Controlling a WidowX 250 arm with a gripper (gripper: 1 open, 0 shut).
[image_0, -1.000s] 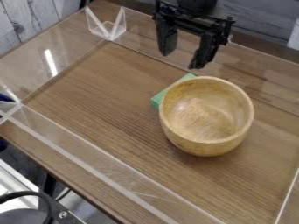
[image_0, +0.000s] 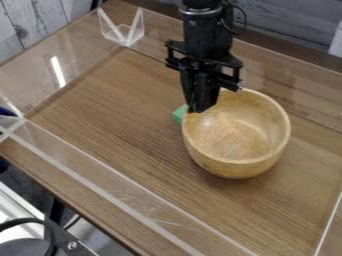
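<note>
A large round wooden bowl (image_0: 241, 140) sits right of centre on the wooden table. A small green object (image_0: 179, 114) shows at the bowl's left edge, mostly hidden behind it and the gripper. My dark gripper (image_0: 201, 100) reaches down from the top of the view to the bowl's upper-left rim, its fingers close together. Nothing can be made out between them, and whether they touch the green object or the rim I cannot tell.
The wooden table (image_0: 94, 130) is clear to the left and front. Clear plastic brackets stand at the top left and along the left edge. A dark cable lies at the bottom left.
My gripper has come down from the back of the table toward the bowl's upper-left rim and the green object, which is now more covered.
</note>
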